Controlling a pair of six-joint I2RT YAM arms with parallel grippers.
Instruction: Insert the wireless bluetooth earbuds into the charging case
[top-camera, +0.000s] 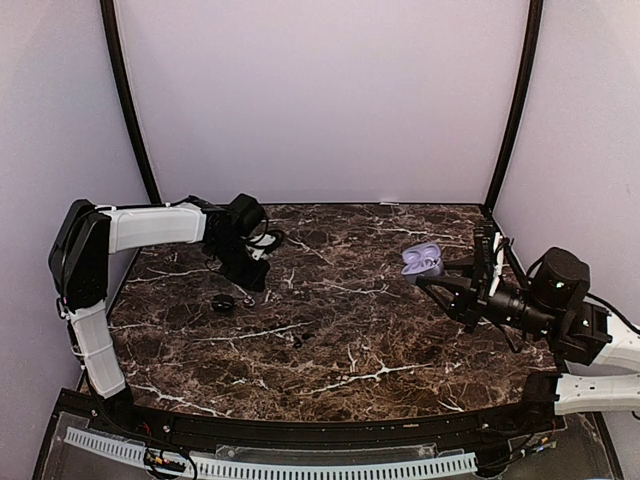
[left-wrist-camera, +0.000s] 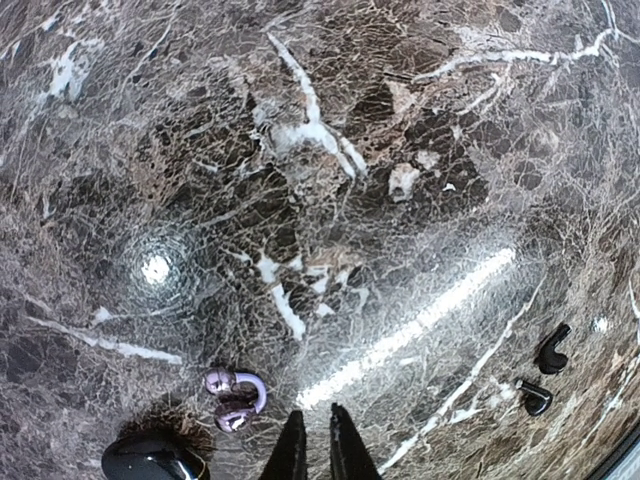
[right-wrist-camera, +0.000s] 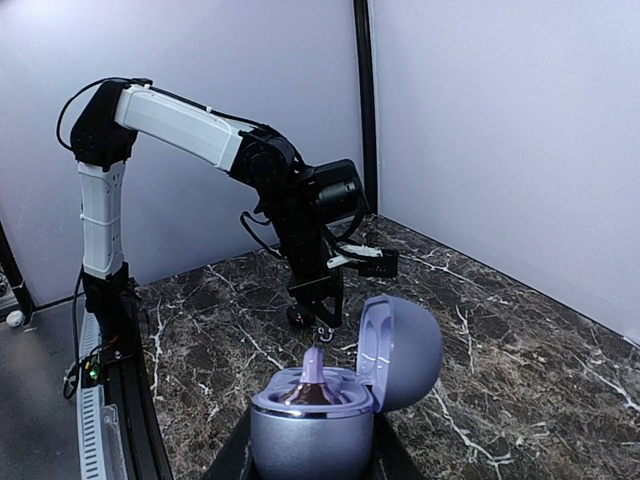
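Note:
A lilac charging case (right-wrist-camera: 312, 440) with its lid (right-wrist-camera: 412, 350) raised is held by my right gripper, shut on it. In the top view the case (top-camera: 422, 260) is at the right, above the table. A lilac piece (right-wrist-camera: 312, 366) stands up from its shiny interior; whether it is an earbud, I cannot tell. One clip-shaped lilac earbud (left-wrist-camera: 237, 398) lies on the marble table in the left wrist view. To the right of that earbud is my left gripper, shut, with nothing seen between its narrow fingers.
A rounded black case (left-wrist-camera: 150, 457) rests close beside the lilac earbud. Two small black earbuds (left-wrist-camera: 552, 350) lie farther to the right. Much of the marble table (top-camera: 340, 320) between the arms is bare.

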